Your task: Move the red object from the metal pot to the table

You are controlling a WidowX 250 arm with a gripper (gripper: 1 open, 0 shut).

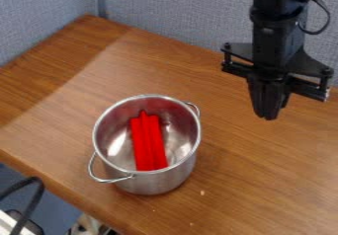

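Two red bars side by side make up the red object (148, 142), which lies inside the metal pot (106, 140) in the left half of the camera view. The pot stands upright on the wooden table, its two wire handles sticking out. Up and to the right, well clear of the pot, hangs my black gripper (270, 111) above the table. Its fingers are shut together with nothing visible between them.
Bare wooden table (251, 180) spreads to the right of the pot and also behind it. Grey partition walls (158, 7) close off the back. Dark cables and equipment (20, 204) sit beyond the table's front-left edge.
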